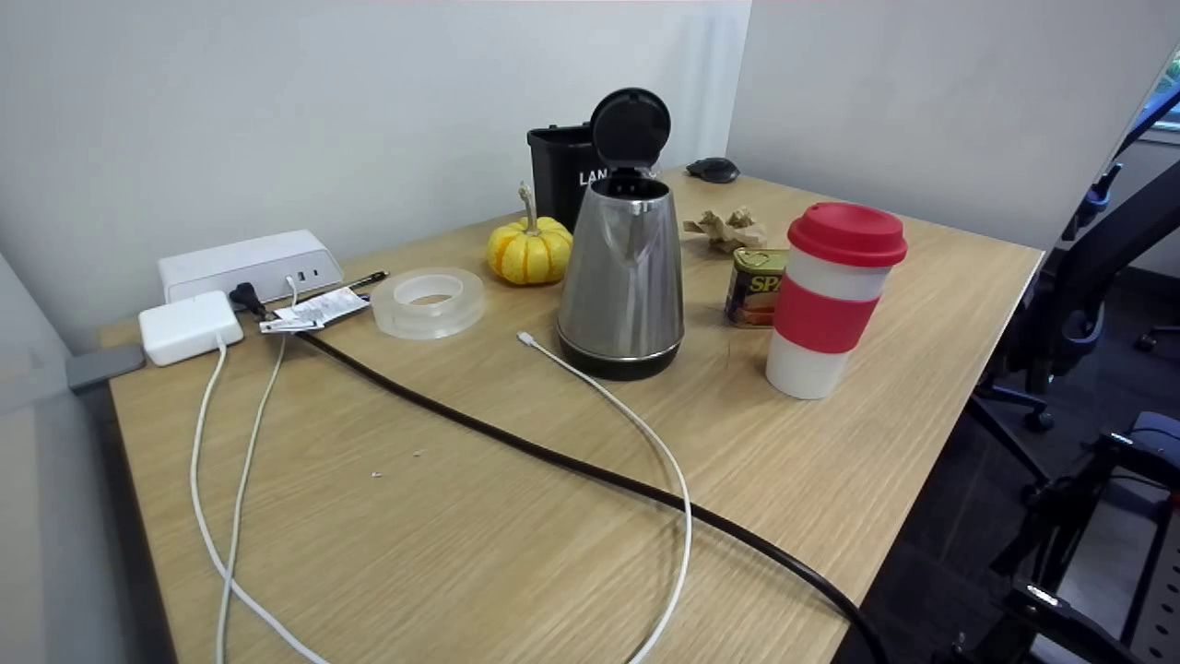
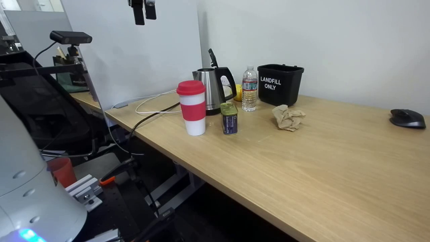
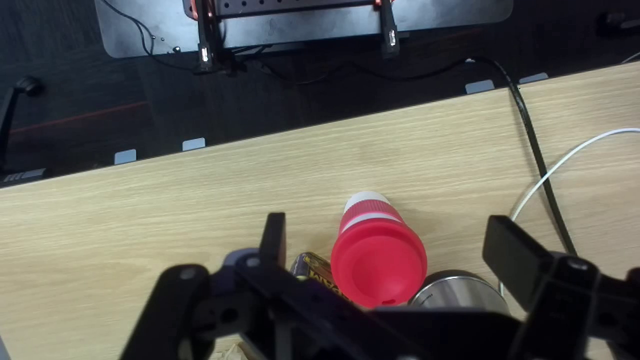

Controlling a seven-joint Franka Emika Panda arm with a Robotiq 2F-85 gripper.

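Note:
High above the table, my gripper is open, its two fingers wide apart with nothing held. In the second exterior view only its fingertips [image 2: 138,15] show at the top edge. The white cup with red lid and sleeve [image 1: 831,304] stands upright near the table's edge; from the wrist, its red lid [image 3: 379,264] appears between the fingers, well below them. Beside it are the Spam can [image 2: 229,118] and the steel kettle [image 1: 622,271], whose black lid [image 1: 631,127] stands raised. My gripper's body partly covers the can and kettle in the wrist view.
A crumpled paper [image 2: 288,117], water bottle [image 2: 249,89], black bin [image 2: 279,93] and yellow pumpkin [image 1: 528,253] stand farther back. A black cable [image 1: 487,431] and white cable [image 1: 664,454] cross the table. Bare tabletop [image 2: 322,169] lies to the right in the second exterior view.

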